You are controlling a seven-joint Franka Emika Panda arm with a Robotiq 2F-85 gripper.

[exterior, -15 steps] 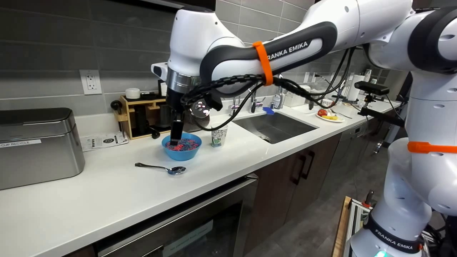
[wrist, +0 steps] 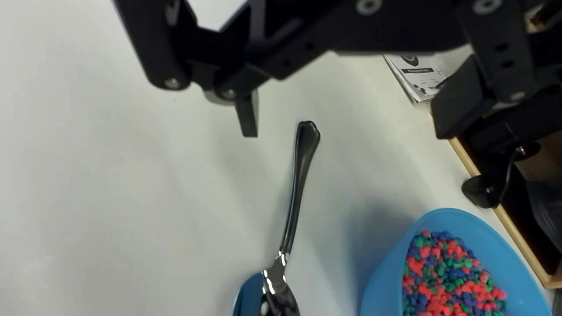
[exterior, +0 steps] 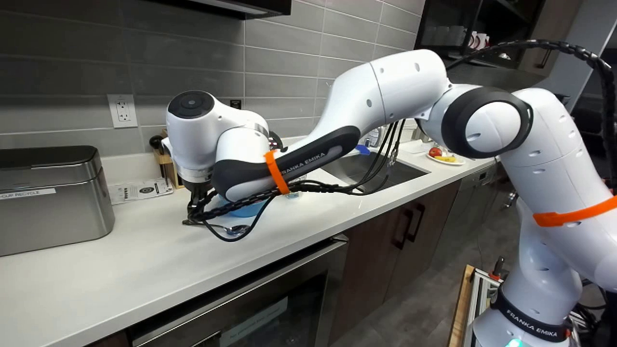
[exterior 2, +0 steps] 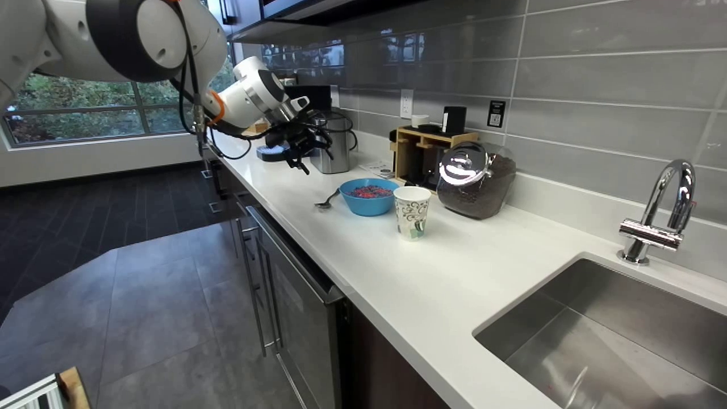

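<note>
A metal spoon (wrist: 298,189) lies on the white counter, its dark handle pointing away from its shiny bowl end. In the wrist view my gripper stands open above the counter near the handle's end, with fingers wide apart and nothing between them. The second exterior view shows the gripper (exterior 2: 303,158) above the counter, beyond the spoon (exterior 2: 328,200). Beside the spoon sits a blue bowl (exterior 2: 368,207) of red, blue and green bits. In the first exterior view the arm hides much of the bowl (exterior: 247,210) and part of the spoon (exterior: 235,230).
A patterned paper cup (exterior 2: 412,212) stands close to the bowl, and a glass jar (exterior 2: 475,183) stands behind it. By the wall is a wooden organizer (exterior 2: 409,153). A steel bin (exterior: 55,199) occupies the counter's left. The front left of the counter is bare.
My arm has come down and to the left, from above the bowl to near the spoon's handle. The spoon and bowl appear to lie where they were.
</note>
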